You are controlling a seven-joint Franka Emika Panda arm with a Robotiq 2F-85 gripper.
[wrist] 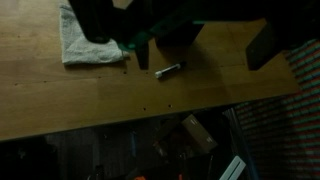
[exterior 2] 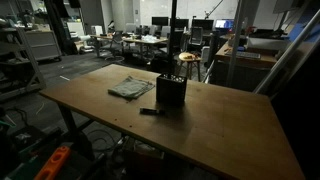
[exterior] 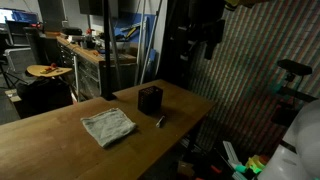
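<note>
My gripper stands open above the table, with nothing between its fingers; one dark finger (wrist: 262, 47) shows on the right in the wrist view. In exterior view 1 the gripper (exterior: 197, 48) hangs high at the upper right, well clear of the tabletop. A black open-topped box (exterior 2: 171, 90) stands upright on the wooden table. Near its front lies a small dark marker-like object with a light end (exterior: 160, 122), apart from the box. A pale grey folded cloth (exterior: 108, 126) lies flat to the left. The box's inside is too dark to read.
The wooden table (exterior 2: 225, 120) is bare across its right part in exterior view 2. Past its front edge, the wrist view shows a cardboard box (wrist: 198, 132) on the dark floor. Desks and monitors stand far behind.
</note>
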